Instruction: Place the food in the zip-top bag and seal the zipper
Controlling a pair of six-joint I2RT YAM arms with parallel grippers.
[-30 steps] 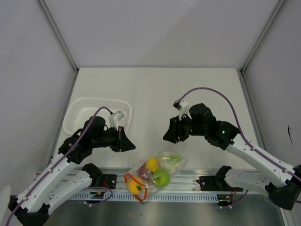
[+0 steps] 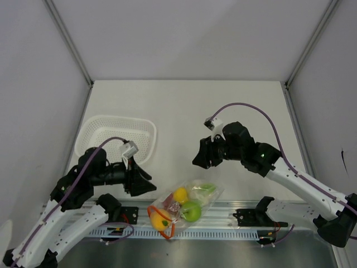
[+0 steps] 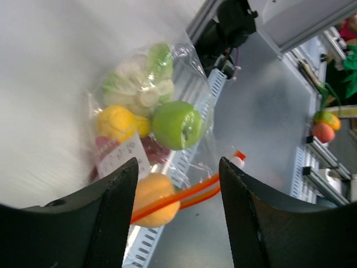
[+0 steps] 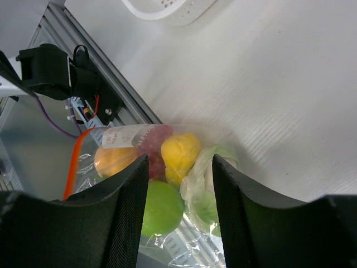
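Observation:
A clear bag (image 2: 209, 202) with an orange zip strip (image 3: 178, 196) lies across the table's front edge, its zip end towards the front left. Inside show a green apple (image 2: 191, 211), a yellow piece of food (image 2: 180, 195), an orange-coloured fruit (image 2: 161, 220), a reddish item (image 4: 155, 142) and pale green leafy food (image 3: 159, 64). My left gripper (image 2: 146, 185) hangs behind and left of the zip, its fingers apart and empty; the left wrist view has the strip crossing between them. Over the table, behind the bag, my right gripper (image 2: 206, 162) stands open and holds nothing.
An empty white basket (image 2: 92, 131) sits at the back left of the table. Beyond the table's front edge run a metal rail (image 2: 228, 207) and a perforated strip (image 2: 206, 234). The table's middle and back right (image 2: 234, 100) are clear.
My left gripper came forward towards the zip end. The right gripper barely moved. The bag lies as before.

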